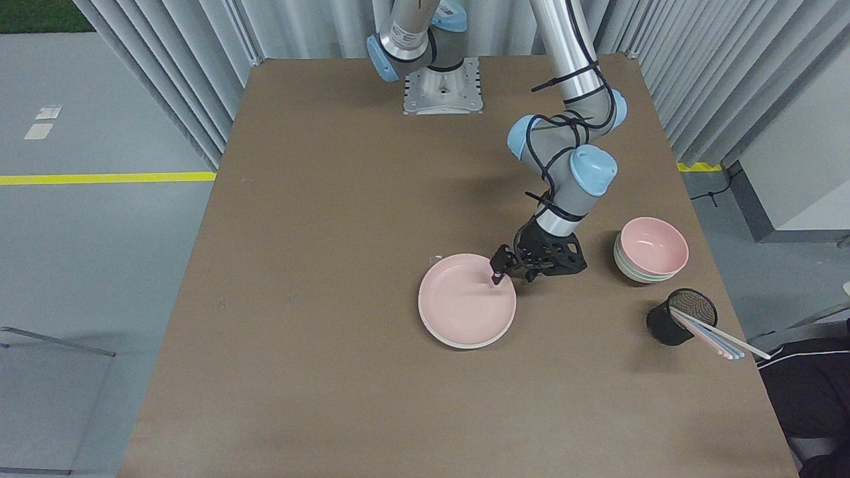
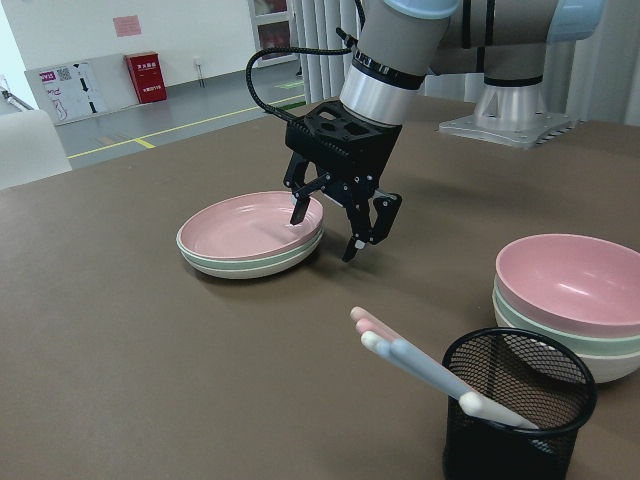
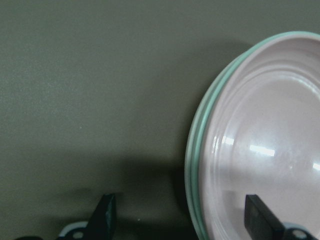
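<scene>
A stack of plates, pink on top over mint and white ones (image 1: 466, 307) (image 2: 243, 232) (image 3: 262, 135), lies on the table left of my gripper (image 1: 514, 273) (image 2: 326, 233). The gripper hangs open at the stack's rim, one finger over the pink plate and the other over bare table outside it. Nothing is between its fingers but the plates' edge beneath. Whether it touches the plates I cannot tell.
Stacked pink, mint and white bowls (image 1: 651, 243) (image 2: 567, 280) stand to the right. Nearer the front is a black mesh holder (image 1: 667, 326) (image 2: 505, 450) with pale utensils (image 2: 420, 365). The table's left is clear.
</scene>
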